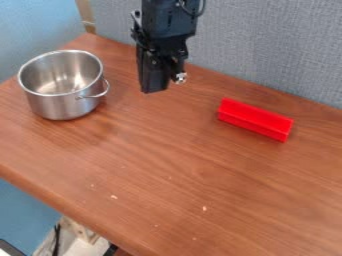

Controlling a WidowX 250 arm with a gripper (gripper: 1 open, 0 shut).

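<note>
My black gripper (162,76) hangs over the back middle of the wooden table, right of a steel pot (62,96) with side handles at the left. Whether its fingers are open or shut, or hold anything, I cannot tell. A red block (255,120) lies on the table to the right of the gripper, apart from it.
The wooden table (174,180) is bare across the middle and front. A grey padded wall (274,45) runs along the back, and a light blue surface borders the table at the left.
</note>
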